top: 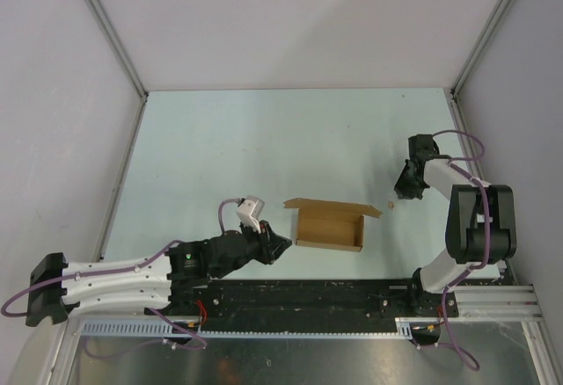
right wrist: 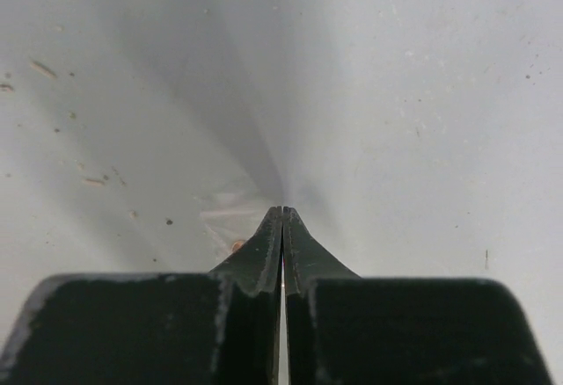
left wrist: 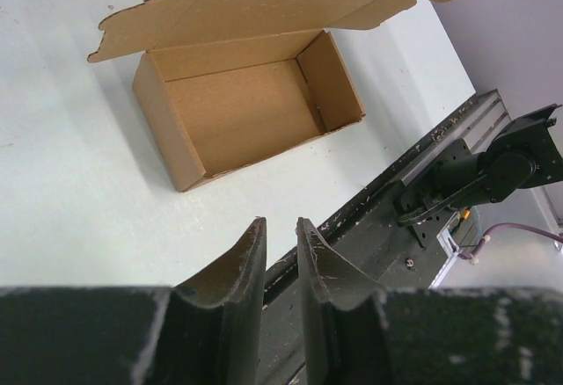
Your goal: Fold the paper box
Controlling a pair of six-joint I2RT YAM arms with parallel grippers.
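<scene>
The brown cardboard box stands on the table with its lid raised at the back and its inside empty. Just left of the box, my left gripper is open by a narrow gap with nothing in it. Over on the right, my right gripper is shut, its tips together and no bag between them. A small clear bag with copper-coloured bits lies on the table by those tips. Mostly hidden behind the fingers in the right wrist view, the bag shows just left of the right gripper in the top view.
Small debris is scattered on the white table. The table's far and left areas are clear. A dark rail runs along the front edge, close to the left gripper.
</scene>
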